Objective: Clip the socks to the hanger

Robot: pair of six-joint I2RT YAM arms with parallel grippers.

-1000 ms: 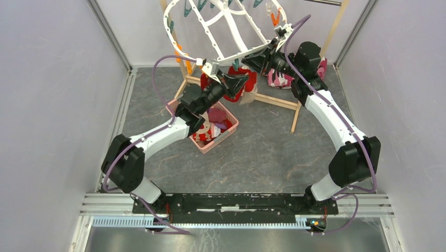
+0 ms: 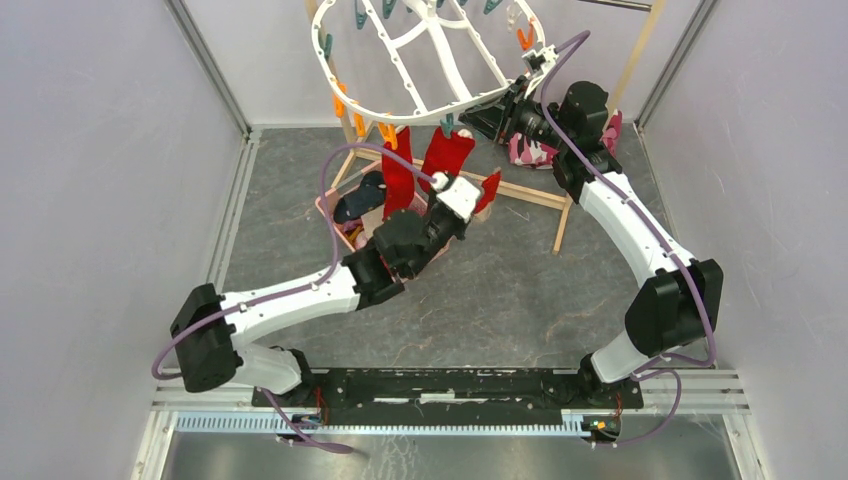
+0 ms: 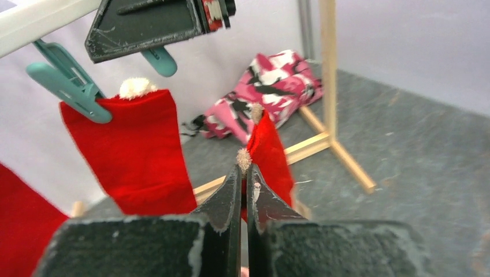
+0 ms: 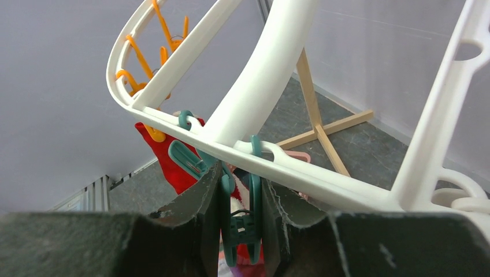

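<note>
Above the floor hangs the white hanger point(image 2: 443, 50) with orange and teal clips along its rim. A red sock point(image 2: 397, 172) hangs from orange clips, and another red sock point(image 3: 136, 150) with a cream fuzzy edge hangs from a teal clip point(image 3: 69, 83). My left gripper is shut on a third red sock point(image 3: 268, 156), pinching its fuzzy edge; the sock hangs right of the clipped ones, apart from the hanger. At the hanger's front rim my right gripper is shut on a teal clip point(image 4: 241, 228).
A pink basket point(image 2: 328, 205) with mixed socks stands on the floor, partly hidden by the left arm. Wooden stand legs point(image 2: 530, 195) support the hanger. Behind lies a pink camouflage cloth point(image 3: 260, 95). The floor at right and front is clear.
My left arm has swung and turned, its gripper shifting right and toward the front with the red sock. More of the hanging socks shows now. The right arm stays put at the rim.
</note>
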